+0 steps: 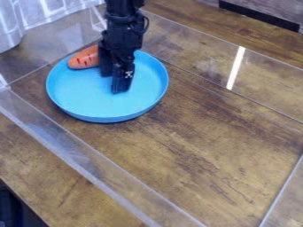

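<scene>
My dark gripper (pixel 119 69) reaches down from the top over the upper part of a blue plate (pixel 106 102). An orange carrot-like toy (pixel 83 58) lies at the plate's back left rim, just left of the gripper. The gripper stands open; its dark parts blur together, and whether anything is behind them is hidden.
The wooden table (pixel 213 151) is clear to the right and in front. Transparent panel edges cross the left and right sides. A white crumpled object sits at the top left corner.
</scene>
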